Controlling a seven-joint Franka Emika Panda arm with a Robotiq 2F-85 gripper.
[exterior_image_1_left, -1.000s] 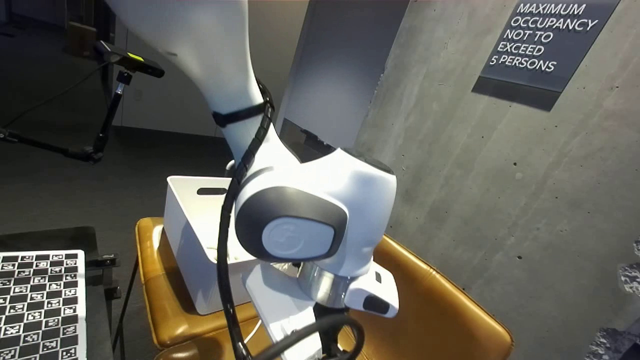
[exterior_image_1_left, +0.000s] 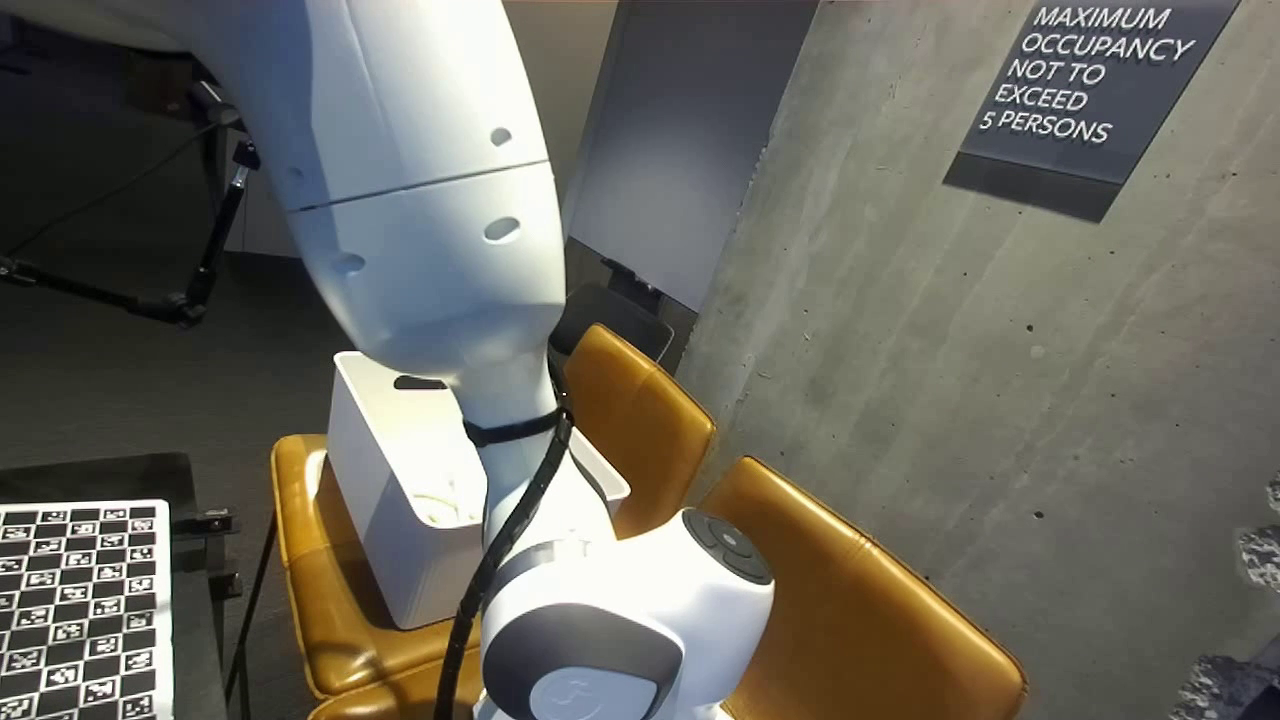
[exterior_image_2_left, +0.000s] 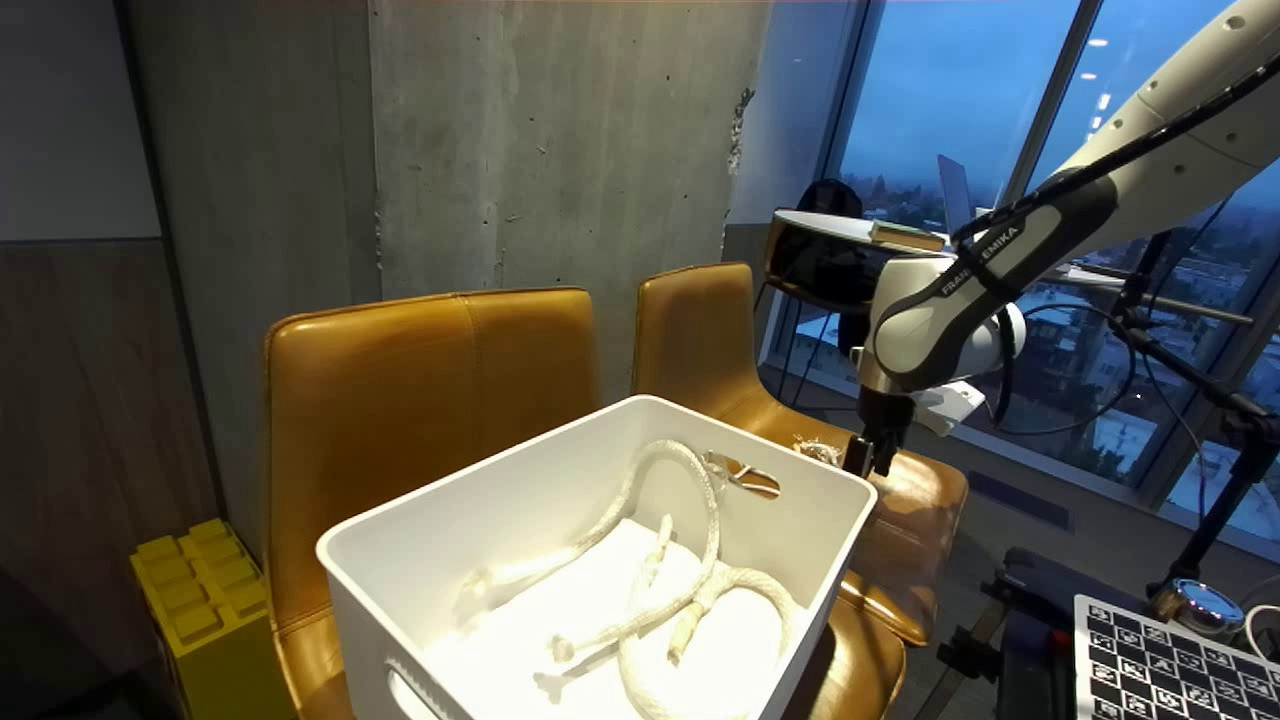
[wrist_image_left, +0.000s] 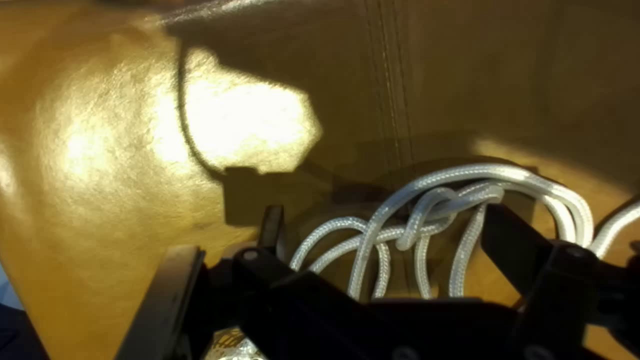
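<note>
In the wrist view, a knotted bundle of white braided rope (wrist_image_left: 447, 207) lies on the brown leather chair seat (wrist_image_left: 324, 198). My gripper is open, one dark finger (wrist_image_left: 273, 228) left of the bundle's main loops and the other finger (wrist_image_left: 510, 240) at its right part. Whether either finger touches the rope, I cannot tell. From the second exterior view, the gripper (exterior_image_2_left: 872, 454) points down, low over the chair beside the white bin (exterior_image_2_left: 420, 504). Inside that bin lie thick pale ropes (exterior_image_2_left: 708, 576). Exterior view 1 hides the gripper below its lower edge.
The bin's near wall (exterior_image_2_left: 858, 504) rises close to the gripper. Behind the seats stand chair backrests (exterior_image_1_left: 840, 588) and a concrete wall (exterior_image_1_left: 960, 396). A patterned board (exterior_image_1_left: 84, 612) lies on a dark stand to the left. At the wrist view's bottom, stringy material (wrist_image_left: 231, 345) shows partly.
In exterior view 1 the arm has come down a good way. The hand, visible over the chair before, is now below the frame's edge. The bin has stayed put.
</note>
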